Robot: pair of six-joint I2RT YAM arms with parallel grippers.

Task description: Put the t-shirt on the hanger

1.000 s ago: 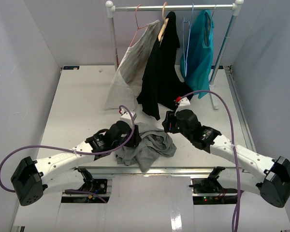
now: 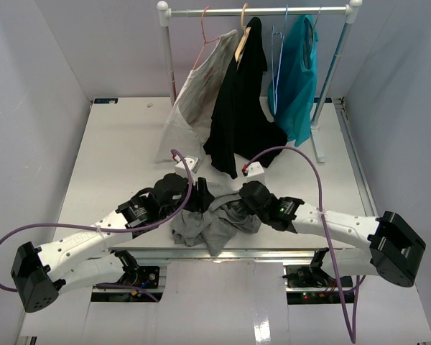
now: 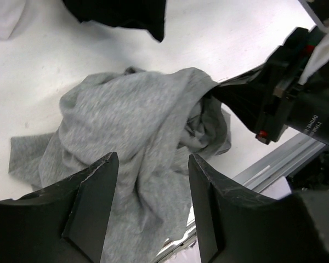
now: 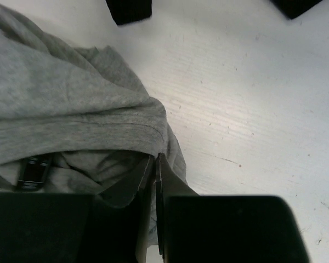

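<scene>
A grey t-shirt (image 2: 215,224) lies crumpled on the table between my arms. My left gripper (image 2: 201,198) is above it, fingers apart with nothing between them in the left wrist view (image 3: 152,164). My right gripper is shut on the shirt's hemmed edge at its right side, raising a fold slightly. Blue wire hangers (image 2: 275,65) hang on the rail, one seemingly without a garment.
The white rack (image 2: 187,12) at the back holds a white garment (image 2: 190,108), a black one (image 2: 237,115) and a teal one (image 2: 294,72). The table (image 2: 108,151) is clear at the left and right.
My right gripper has come down and left from near the black garment onto the t-shirt. My left gripper has shifted slightly and turned above the shirt.
</scene>
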